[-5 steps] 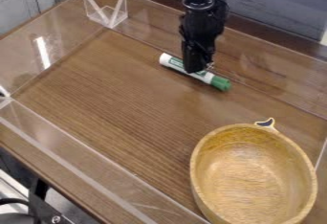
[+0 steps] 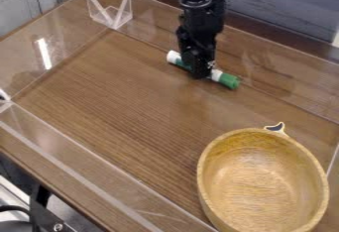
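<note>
A white tube with a green end [image 2: 225, 79] lies at a slant on the wooden table [image 2: 119, 117], above the middle of the view. My black gripper [image 2: 199, 69] reaches down from the top onto the tube's middle and covers part of it. Whether its fingers are closed on the tube I cannot tell.
A yellow round bowl [image 2: 263, 191] fills the lower right, with a small dark, pale-edged object [image 2: 276, 128] just above it. A clear plastic piece [image 2: 109, 13] stands at the upper left. The middle and left of the table are clear.
My gripper has moved down onto the tube, hiding more of its middle. The tube and bowl look to be in the same places.
</note>
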